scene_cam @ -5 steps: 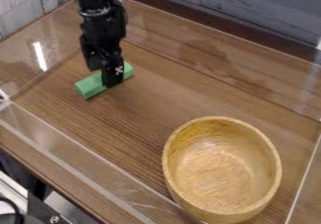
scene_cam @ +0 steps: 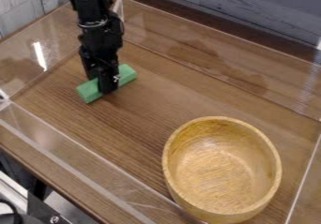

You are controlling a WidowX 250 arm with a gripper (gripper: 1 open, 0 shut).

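Note:
My black gripper point(scene_cam: 105, 78) reaches down from the top left onto a green rectangular object point(scene_cam: 88, 90), which lies on the wooden table at the upper left. The fingers are over and around the green object; whether they grip it is too small and dark to tell.
A large empty round light wooden bowl point(scene_cam: 221, 167) stands at the lower right. The middle and upper right of the wooden table point(scene_cam: 189, 59) are clear. Dark cables show at the lower left corner.
The gripper has shifted slightly left and lower over the green object since a second ago; the green object stays in about the same place.

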